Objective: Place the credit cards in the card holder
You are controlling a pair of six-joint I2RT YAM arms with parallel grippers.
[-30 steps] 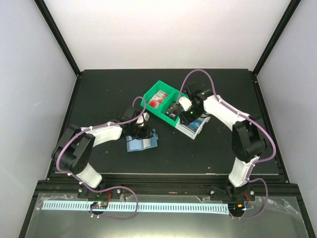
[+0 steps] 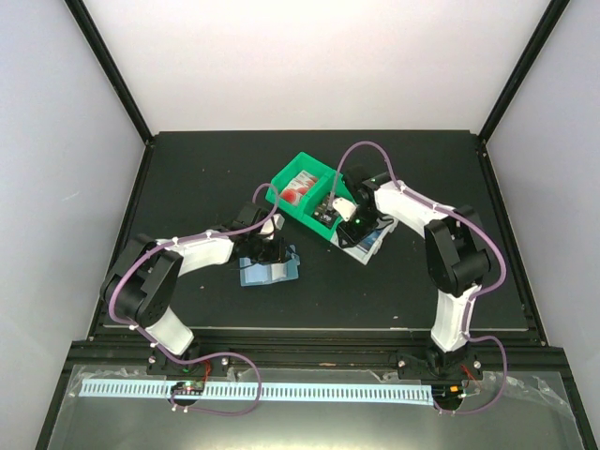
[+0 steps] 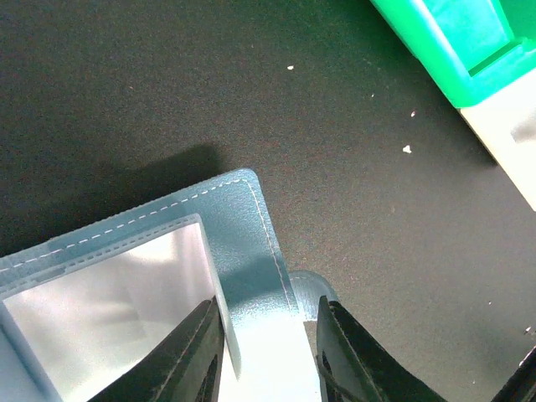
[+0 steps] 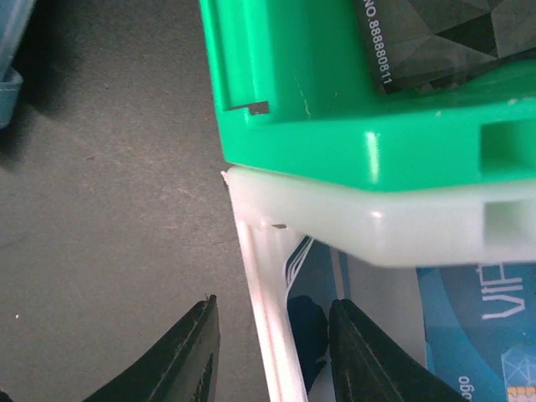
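The blue card holder (image 2: pixel 269 272) lies open on the table at centre left, with clear sleeves (image 3: pixel 126 293) showing in the left wrist view. My left gripper is part open over its edge, and a raised sleeve edge stands between its fingers, nearer the left one. Blue cards (image 4: pixel 481 301) lie in the white compartment (image 4: pixel 264 268) of the organiser. At that compartment's side wall, my right gripper is part open: the wall runs between the fingers, and the right finger (image 4: pixel 356 347) is over the cards. No card is visibly gripped.
The green compartments (image 2: pixel 305 211) behind hold a red-and-white card (image 2: pixel 298 187) and a dark card (image 4: pixel 452 38). Free black table lies between the holder and the organiser, and along the front.
My right gripper has moved slightly left and toward the front over the white compartment, its arm shifting left too. The left arm and the card holder look still.
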